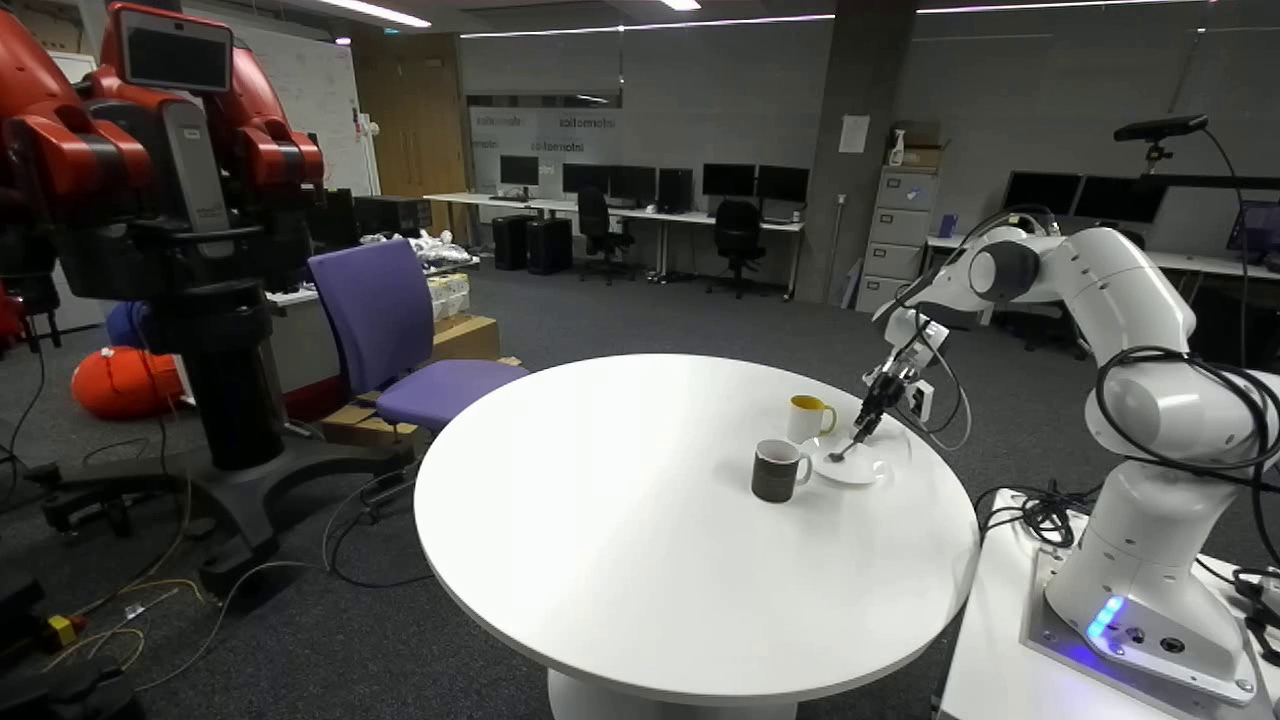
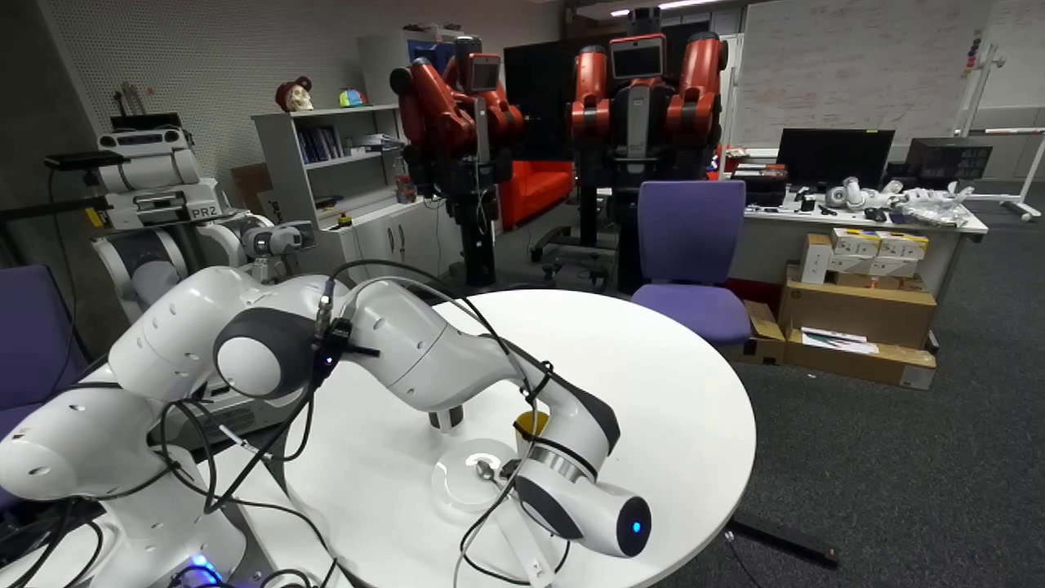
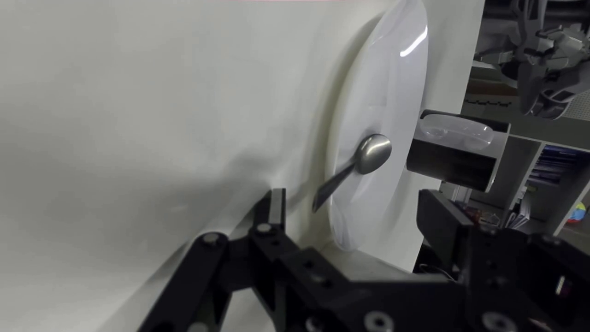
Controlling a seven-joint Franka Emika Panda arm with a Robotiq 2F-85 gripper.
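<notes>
A metal spoon lies on the white plate, its handle sticking out past the rim toward my gripper. The fingers stand apart on either side of the handle end, with a gap between handle and fingers; I see nothing gripped. In exterior view 1 the gripper reaches down over the back edge of the plate, close to the spoon. Exterior view 2 shows the spoon on the plate, while the arm hides most of the gripper.
A dark mug with a white inside stands at the plate's near left side. Behind it is a white mug with a yellow interior, close to the gripper. The left and front of the round white table are clear.
</notes>
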